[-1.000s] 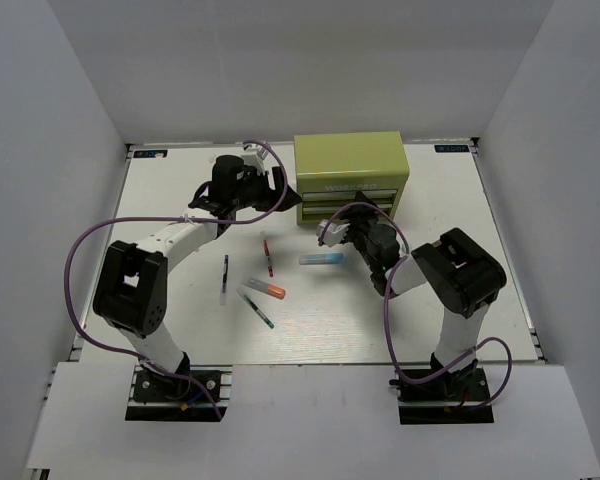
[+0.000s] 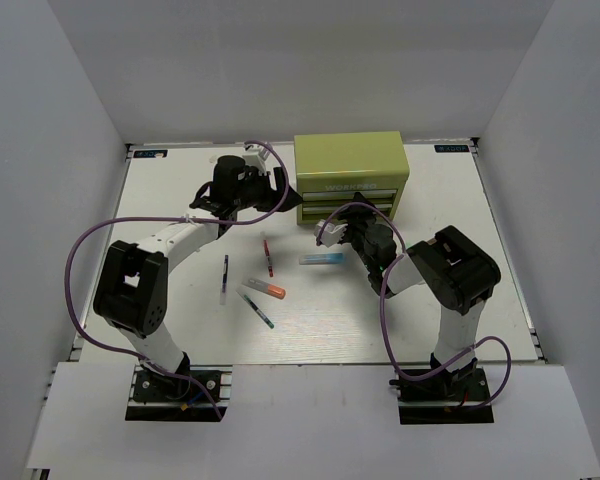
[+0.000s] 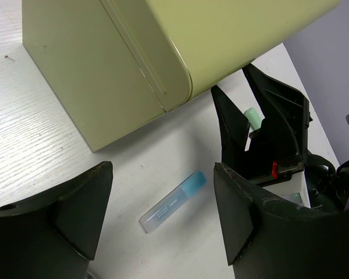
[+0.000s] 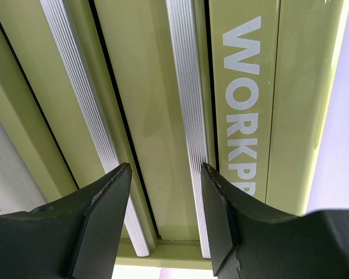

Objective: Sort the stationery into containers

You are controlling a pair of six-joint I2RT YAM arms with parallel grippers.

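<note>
The olive box (image 2: 350, 158) with two silver-handled drawers stands at the back of the table; both drawers look closed. My right gripper is at its front, fingers apart. In the right wrist view, one finger meets the edge of the upper silver handle (image 4: 189, 104), while the lower handle (image 4: 87, 99) passes behind the other. By the box's left side, my left gripper stands open and empty. On the table lie a blue-capped stick (image 2: 321, 259), an orange-ended one (image 2: 267, 288), a red pen (image 2: 268, 257), a dark pen (image 2: 224, 275) and a teal pen (image 2: 256, 308).
A pale green piece (image 3: 253, 118) shows between the right gripper's fingers in the left wrist view; whether it lies behind them I cannot tell. The front of the table (image 2: 320, 340) is clear. Purple cables hang along both arms.
The right arm has shifted slightly left at the box front in the last second. My left arm, the box and the stationery look unmoved.
</note>
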